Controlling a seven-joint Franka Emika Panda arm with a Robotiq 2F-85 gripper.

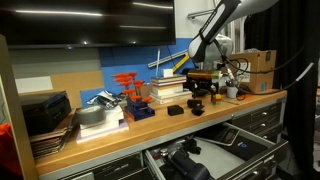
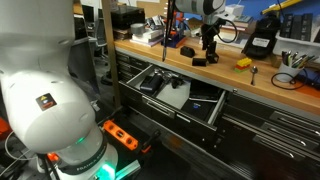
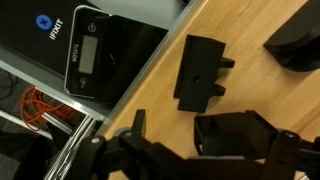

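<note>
My gripper hangs over the wooden counter, its dark fingers apart at the bottom of the wrist view. Just ahead of it a black block with two short prongs [image 3: 200, 72] lies on the wood. A second black block [image 3: 232, 134] shows in the space between the fingers, and whether they touch it cannot be told. In exterior view 1 the gripper [image 1: 205, 76] is above the counter's middle right, close to small black items [image 1: 195, 106].
Below the counter stands an open drawer [image 2: 178, 98] holding dark items, among them a device with a display [image 3: 90, 50]. A black rounded object [image 3: 297, 42] lies at the wrist view's upper right. Stacked books [image 1: 168, 88] and red racks [image 1: 128, 84] stand along the back.
</note>
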